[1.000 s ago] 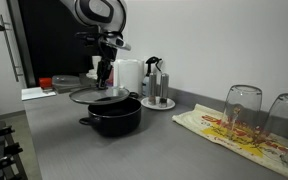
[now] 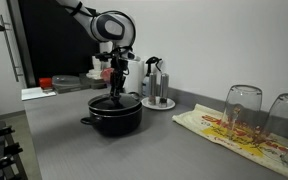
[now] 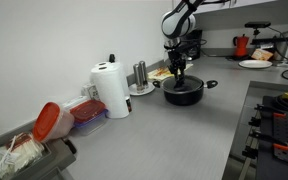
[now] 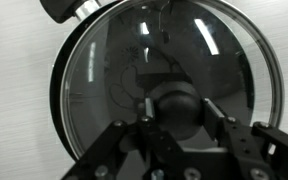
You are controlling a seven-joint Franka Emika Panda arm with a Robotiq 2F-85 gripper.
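Note:
A glass lid (image 4: 94,110) with a dark round knob (image 4: 179,108) fills most of the wrist view. My gripper is shut on that knob, one finger at each side. Below the lid is the black pot (image 2: 116,122), on the grey table in exterior view 1. The lid lies on or very close over the pot's rim; in the wrist view it sits slightly off centre, with the pot's dark rim showing at its left. Exterior view 2 shows the pot (image 3: 185,95) with my gripper (image 3: 179,82) upright above it.
Inverted glasses (image 2: 242,110) stand on a patterned cloth (image 2: 224,132) at the right. Behind the pot is a plate (image 2: 159,104) with shakers. A paper towel roll (image 3: 111,90) stands near red-lidded food containers. The table front is clear.
My gripper has come down and to the right with the lid. Earlier the lid hung tilted above and left of the pot; now it is level with the pot's top.

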